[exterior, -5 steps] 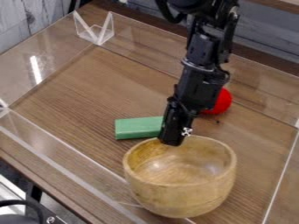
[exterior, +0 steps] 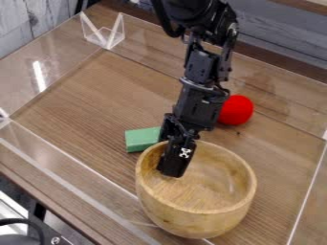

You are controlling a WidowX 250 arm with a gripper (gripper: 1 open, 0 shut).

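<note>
My black gripper (exterior: pixel 177 157) reaches down from the top centre to the back left rim of a pale wooden bowl (exterior: pixel 215 207), its tips inside or at that rim. Whether anything is between the fingers is hard to make out. A green block (exterior: pixel 141 139) lies behind the bowl on the left, partly hidden by the bowl and gripper. A red round object (exterior: pixel 236 108) sits behind the arm on the right.
The wooden table (exterior: pixel 71 134) is clear on the left and at the far right. A clear plastic V-shaped object (exterior: pixel 102 29) stands at the back left, near the table edge.
The gripper has moved down and to the left, from the bowl's back rim to inside its back-left rim. The bowl appears shifted slightly.
</note>
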